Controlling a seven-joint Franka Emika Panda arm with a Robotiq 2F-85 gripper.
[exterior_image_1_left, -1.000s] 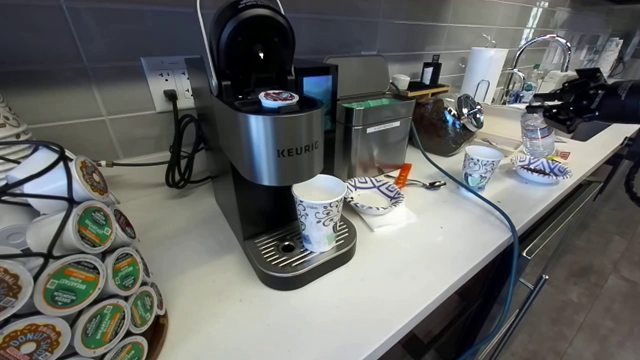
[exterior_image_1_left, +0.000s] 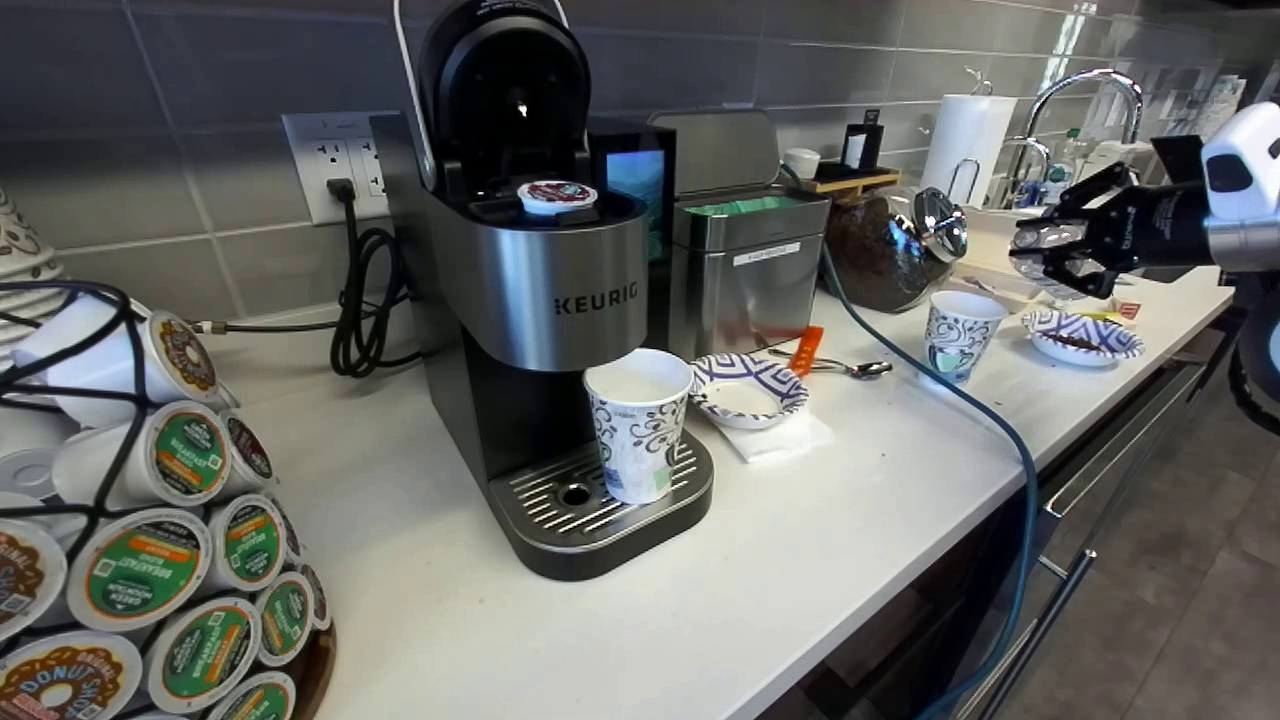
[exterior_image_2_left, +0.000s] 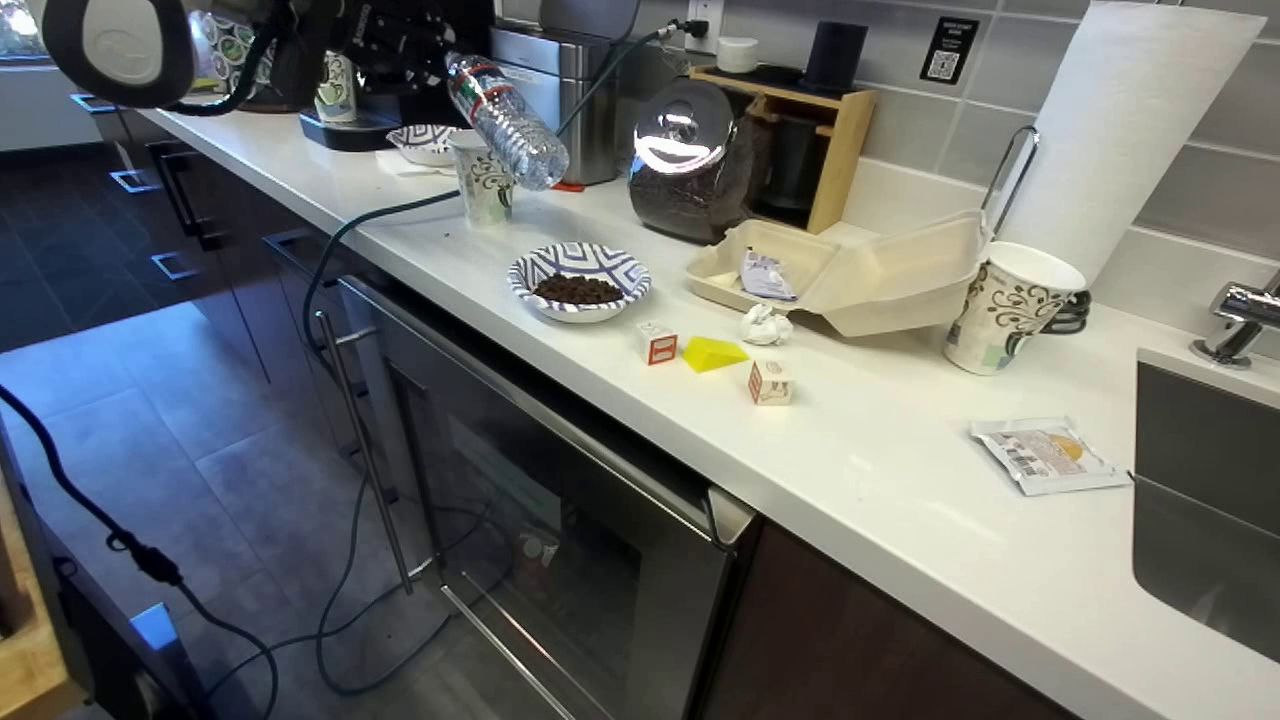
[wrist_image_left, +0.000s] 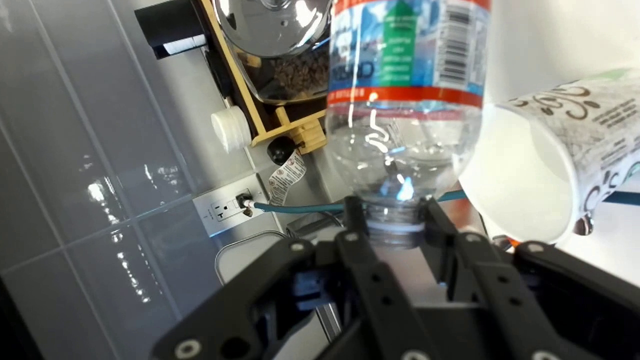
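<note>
A clear plastic water bottle (wrist_image_left: 408, 66) with a red-banded blue label is pinched at its neck between the black fingers of my gripper, which is shut on it. In exterior view 2 the bottle (exterior_image_2_left: 510, 130) hangs tilted above the counter, its neck end up by the gripper and its base lower toward the sink side. From exterior view 1, the gripper (exterior_image_1_left: 1056, 254) hides part of the bottle. A patterned paper cup (exterior_image_2_left: 483, 180) stands just below and beside it; its open mouth faces the wrist camera.
A bowl of dark grounds (exterior_image_2_left: 579, 257) sits near the counter edge, past the cup. Behind are a glass jar (exterior_image_2_left: 687, 150) and a takeout box (exterior_image_2_left: 846, 274). The blue hose (exterior_image_1_left: 1014, 450) crosses the counter, and the Keurig machine (exterior_image_1_left: 564, 258) holds another cup (exterior_image_1_left: 639, 426).
A second ago the bottle was upright behind the bowl with the gripper at its top. Now it is tipped over, and gripper and bottle have shifted left in exterior view 1.
</note>
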